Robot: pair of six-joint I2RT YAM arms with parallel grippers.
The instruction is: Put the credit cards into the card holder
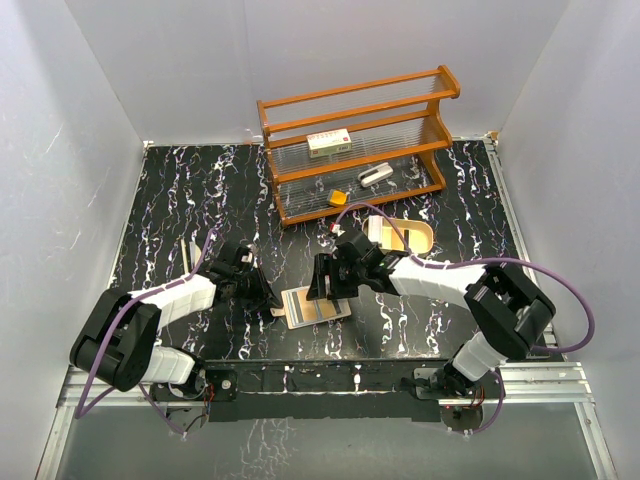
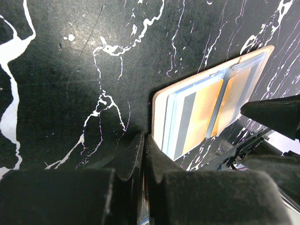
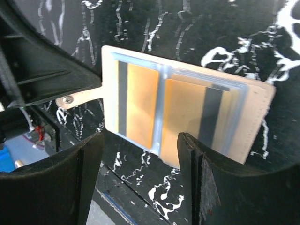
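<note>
The card holder [image 1: 302, 308] lies open on the black marble table, cards in its two clear pockets, seen as orange-tan panels [image 2: 192, 117] in the left wrist view and [image 3: 138, 101] in the right wrist view. My left gripper [image 1: 270, 300] is shut at the holder's left edge, nothing visible between its fingers. My right gripper [image 1: 325, 275] is over the holder's right part, open, its two fingertips [image 3: 86, 154] low at the front pocket area, nothing seen between them.
A wooden rack [image 1: 355, 82] with a box [image 1: 329, 142], a yellow item and a white item stands at the back. A tray [image 1: 420, 237] with cards sits behind the right arm. Thin pale items lie at the left.
</note>
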